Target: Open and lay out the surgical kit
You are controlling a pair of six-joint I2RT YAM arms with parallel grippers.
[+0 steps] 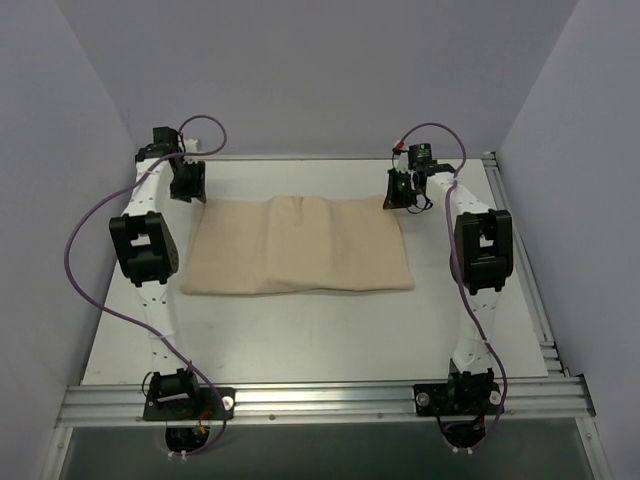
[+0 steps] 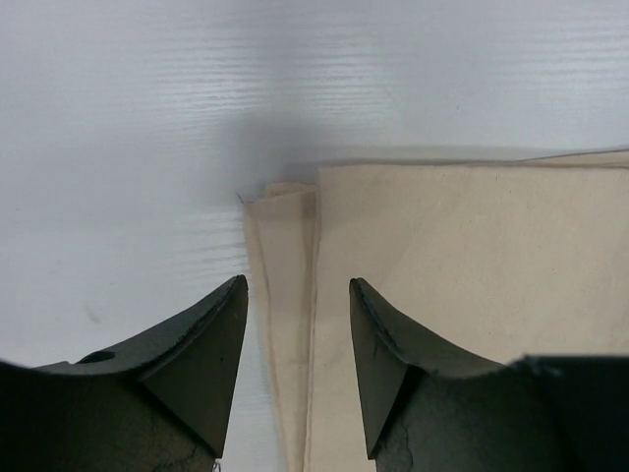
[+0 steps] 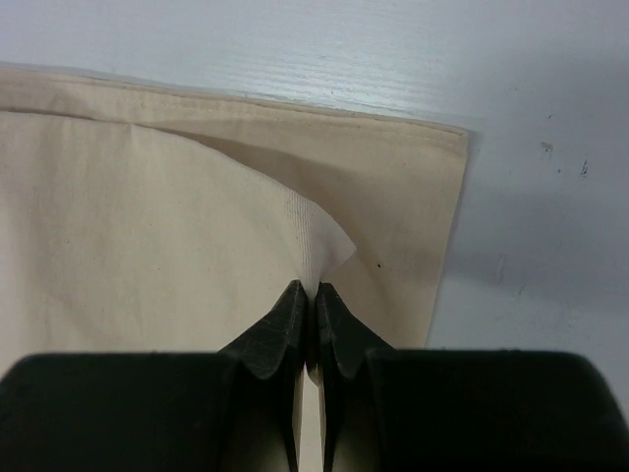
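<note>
A tan folded cloth [image 1: 300, 245], the surgical kit's wrap, lies across the middle of the table with a raised bulge near its centre. At its far right corner my right gripper is shut on the top layer, which bunches into a pinched fold between the fingertips; a lower layer shows flat beyond it. Over the far left corner, my left gripper stands open above the cloth [image 2: 423, 246], with the edge of the upper layer running between its fingers and no cloth gripped. Whatever the cloth wraps is hidden.
The white table [image 1: 300, 345] is bare in front of the cloth, and a narrow bare strip runs behind it. Grey walls [image 1: 330, 75] enclose the back and sides. Purple cables [image 1: 70, 250] loop beside both arms.
</note>
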